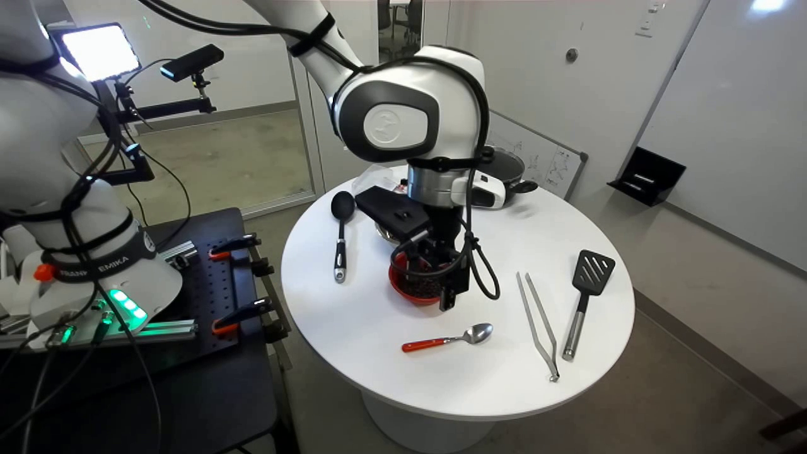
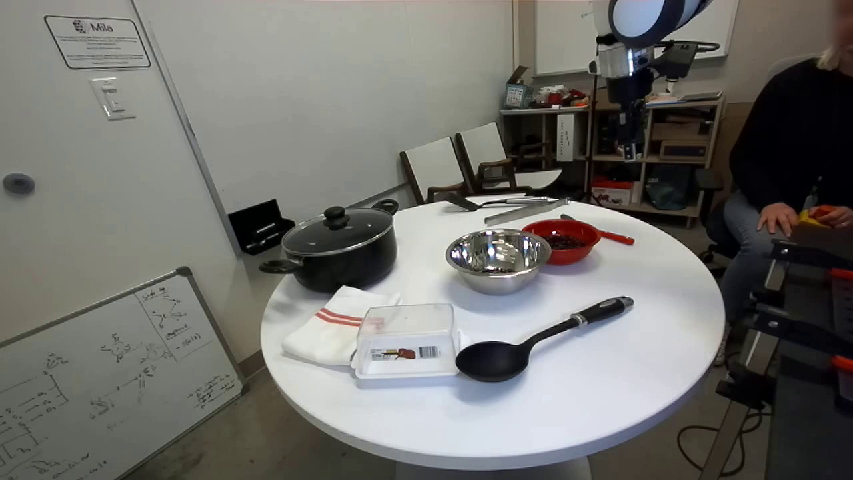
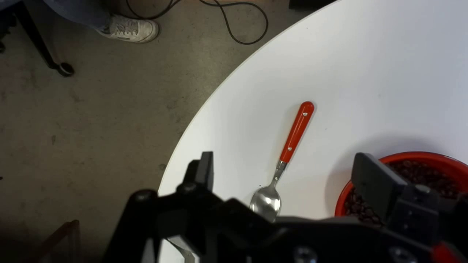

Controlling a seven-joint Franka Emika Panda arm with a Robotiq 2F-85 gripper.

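Note:
My gripper hangs open above the table, its two black fingers wide apart with nothing held between them. In the wrist view a spoon with a red handle lies on the tabletop beneath the gap. One finger overlaps the red bowl of dark beans in that view. From the side, in exterior view 2, the gripper is well above the tabletop. Part of the red bowl is hidden behind the gripper in exterior view 1.
A steel bowl stands beside the red bowl. Around them are a black ladle, a clear plastic box, a striped towel and a lidded pot. Tongs and a slotted spatula lie at one side.

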